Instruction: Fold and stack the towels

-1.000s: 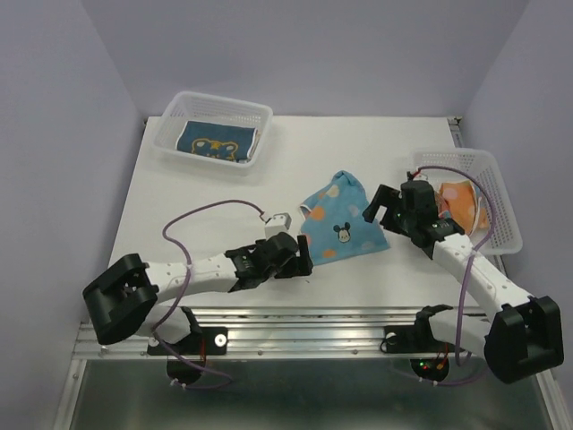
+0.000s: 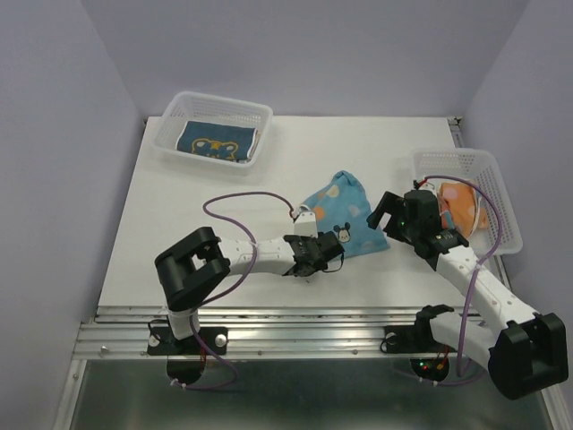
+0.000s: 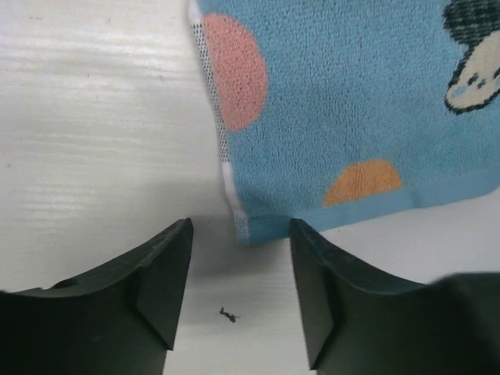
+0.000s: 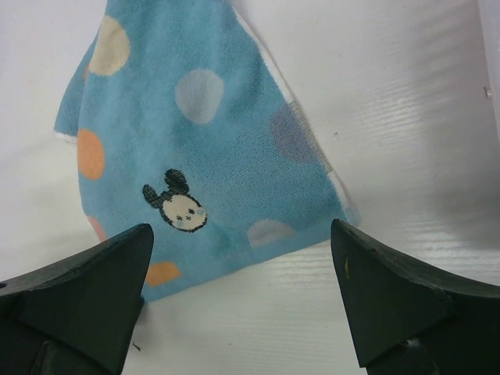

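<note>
A light blue towel with spots and a mouse face lies on the table, its upper part bunched. In the left wrist view my left gripper is part open at a white-edged corner of the towel; whether it touches it is unclear. My right gripper stands open over the towel's right side, nothing between its fingers. A folded dark blue towel lies in the back-left white basket. An orange towel sits in the right basket.
The white table is clear at left and back centre. The right basket stands close beside my right arm. Grey walls enclose the table, and a metal rail runs along its front edge.
My left arm has moved right to the towel's near-left corner. My right arm has shifted slightly toward the front. The blue towel looks unchanged.
</note>
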